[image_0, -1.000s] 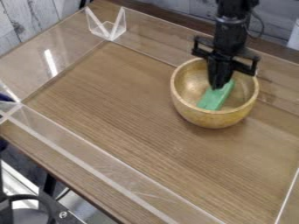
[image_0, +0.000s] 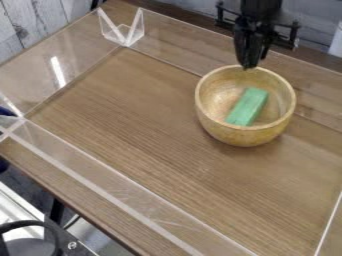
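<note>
A cream bowl (image_0: 214, 118) stands on the wooden table at the right of centre, with a green block (image_0: 247, 106) lying inside it. My gripper (image_0: 245, 62) is above and behind the bowl's back rim, at the top of the view, dark and apart from the block. Whether its fingers are open or shut is too small and dark to tell.
The wooden table (image_0: 134, 165) is bare left of and in front of the bowl. Clear plastic panels run along the left side. A clear plastic V-shaped piece (image_0: 122, 30) is at the back left. A black round object (image_0: 30, 242) sits at the lower left corner.
My gripper has risen up and back, out of the bowl, to above its back rim. The green block remains in the bowl.
</note>
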